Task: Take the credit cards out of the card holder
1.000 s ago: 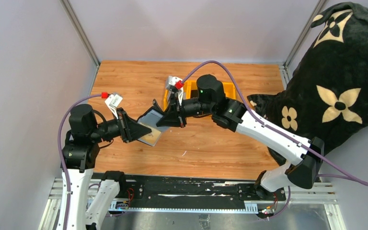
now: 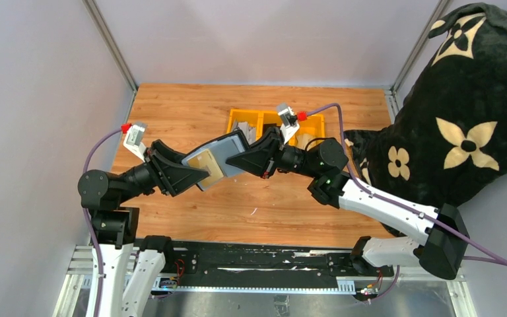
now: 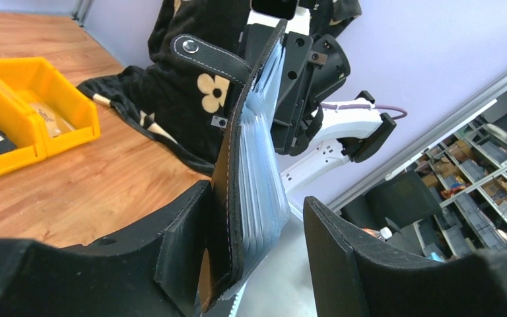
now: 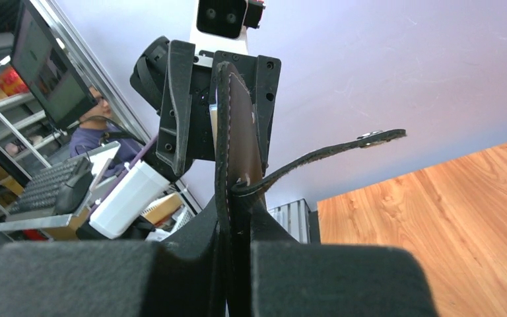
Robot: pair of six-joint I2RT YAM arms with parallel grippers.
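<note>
A dark card holder (image 2: 236,134) is held up over the table. Its clear sleeves (image 3: 261,172) face the right side in the left wrist view, fanned slightly, and its strap (image 3: 208,55) with a snap hangs loose. A gold card (image 2: 206,166) shows in a sleeve from the top. My right gripper is shut on the holder, gripping it at one edge. My left gripper stands open around the opposite end. The holder's cover lies against one finger (image 3: 186,231), while a gap separates the sleeves from the other.
A yellow bin (image 2: 259,113) with compartments and some contents sits at the back of the wooden table (image 2: 171,109). A dark flowered cushion (image 2: 462,132) fills the right side. The front and left table areas are mostly clear.
The card holder and my right gripper have shifted right in the top view, and the holder looks larger there. My left gripper has also swung a little and stays at the holder's end.
</note>
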